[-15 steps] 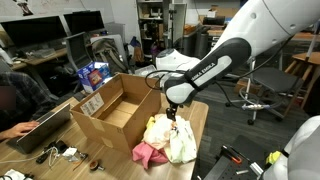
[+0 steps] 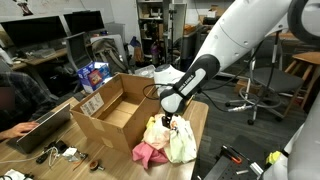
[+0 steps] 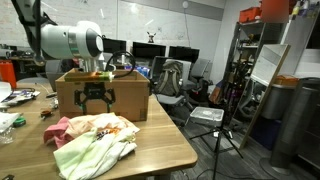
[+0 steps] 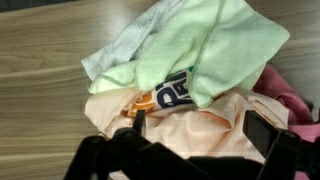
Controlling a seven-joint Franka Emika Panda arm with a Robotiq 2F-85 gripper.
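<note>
A loose pile of cloths lies on the wooden table: a pale green one (image 4: 240,45), a peach one (image 4: 200,128) and a dark pink one (image 2: 148,154). In the wrist view, a small packet with blue, white and orange print (image 4: 172,93) rests among the folds, partly covered by the green cloth. My gripper is open above the pile, its dark fingers wide apart over the peach cloth, with nothing held between them. From the side, the gripper (image 3: 95,104) hangs just over the cloths; whether it touches them is hard to tell.
An open cardboard box (image 2: 115,108) stands right beside the cloths. Cables, small items (image 2: 96,164) and a laptop (image 2: 40,130) lie at the left of the table. Bare tabletop (image 3: 165,148) shows near the front edge.
Over the last second my arm has shifted left and the gripper has come down closer to the cloths. The cloths and the box look unmoved.
</note>
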